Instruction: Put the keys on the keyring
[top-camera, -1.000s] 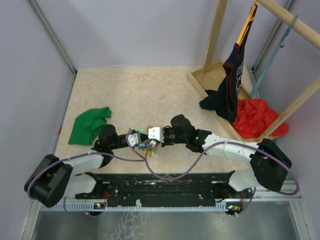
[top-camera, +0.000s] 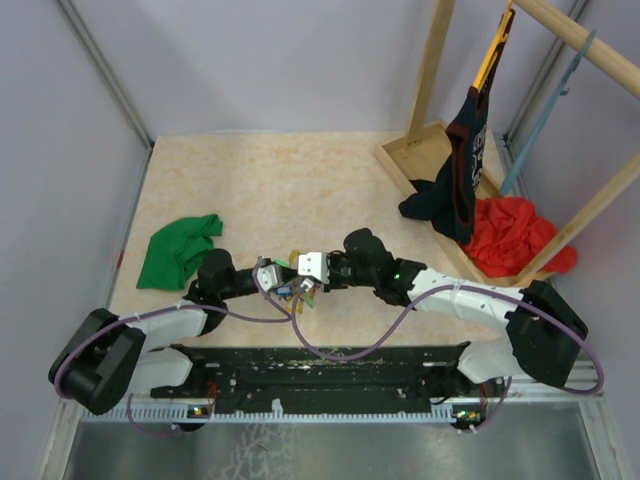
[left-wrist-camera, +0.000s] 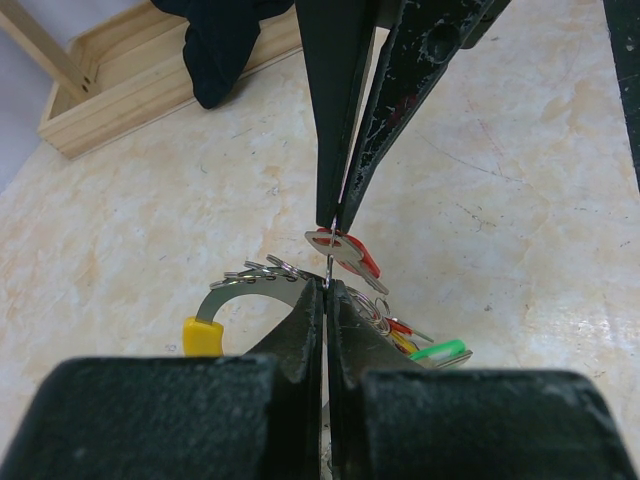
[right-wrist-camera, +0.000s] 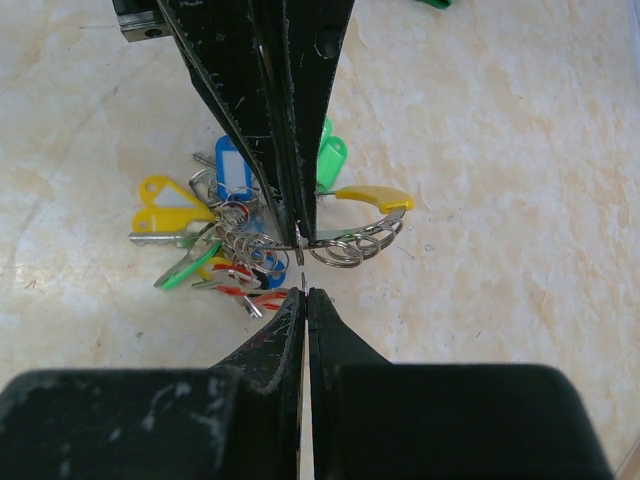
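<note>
In the left wrist view, my left gripper is shut on the thin metal of the keyring (left-wrist-camera: 243, 290), a curved piece with yellow grip and several rings. Just above it my right gripper is shut, holding a key (left-wrist-camera: 350, 256). In the right wrist view, my left gripper is over the ring bunch, my right gripper just below it. Tagged keys in yellow (right-wrist-camera: 165, 215), blue (right-wrist-camera: 233, 165) and green (right-wrist-camera: 331, 158) lie around them. Whether the key touches the ring is unclear.
A green cloth (top-camera: 175, 250) lies at the left. At the right stands a wooden tray (top-camera: 415, 160) with a frame, a hanging dark cloth (top-camera: 460, 175) and red cloth (top-camera: 510, 235). The table's back middle is clear.
My right arm has shifted very slightly to the right since a second ago. The left arm looks still.
</note>
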